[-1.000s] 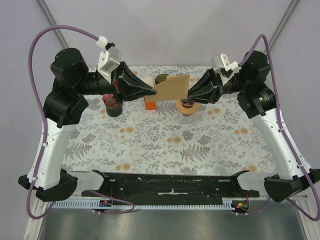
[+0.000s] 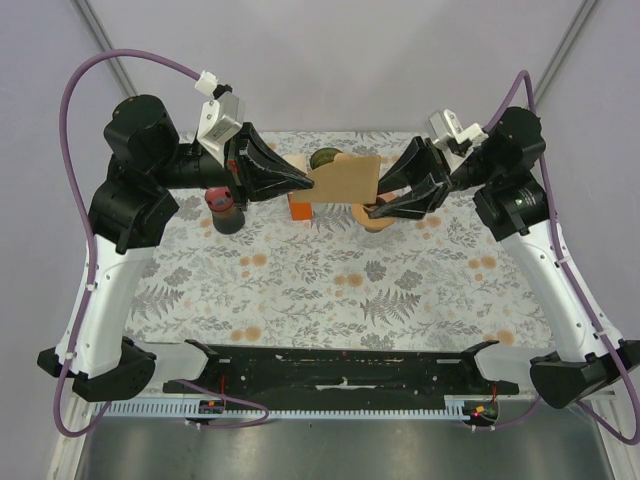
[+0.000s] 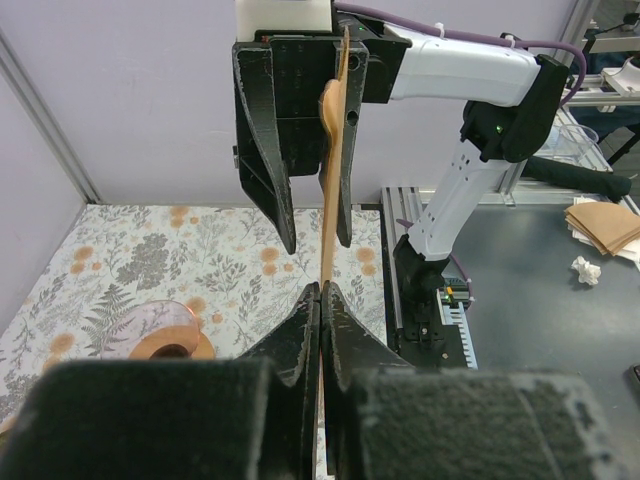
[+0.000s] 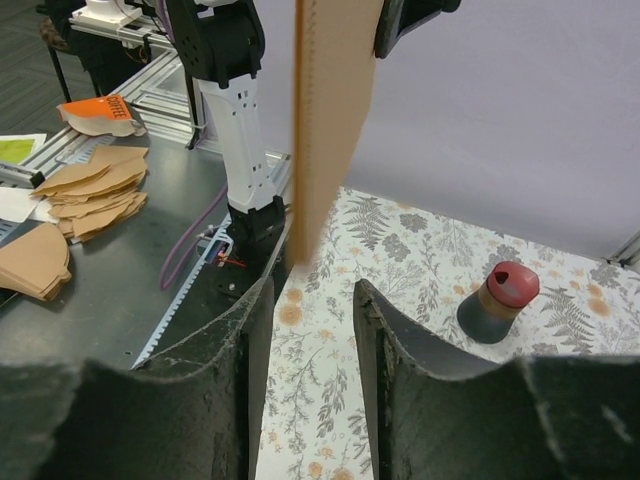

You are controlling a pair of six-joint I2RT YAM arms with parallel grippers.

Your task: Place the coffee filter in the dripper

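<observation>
A tan paper coffee filter (image 2: 336, 182) hangs in the air, its left edge pinched in my shut left gripper (image 2: 304, 182); in the left wrist view it stands edge-on. My right gripper (image 2: 392, 195) is part open around the filter's other end, which sits between its fingers in the left wrist view; in the right wrist view the filter (image 4: 325, 110) rises above the gap between the fingertips. The dripper (image 3: 180, 346) stands on the table below, partly hidden by the right gripper in the top view.
A red-topped grinder (image 2: 224, 212) stands left on the patterned table (image 2: 340, 280), an orange box (image 2: 301, 211) and dark green object (image 2: 325, 156) at the back. Stacks of filters (image 4: 100, 190) lie on a dark surface beside the table. The front of the table is clear.
My right gripper has moved slightly right and its fingers have spread apart. The left gripper and the filter have stayed almost still.
</observation>
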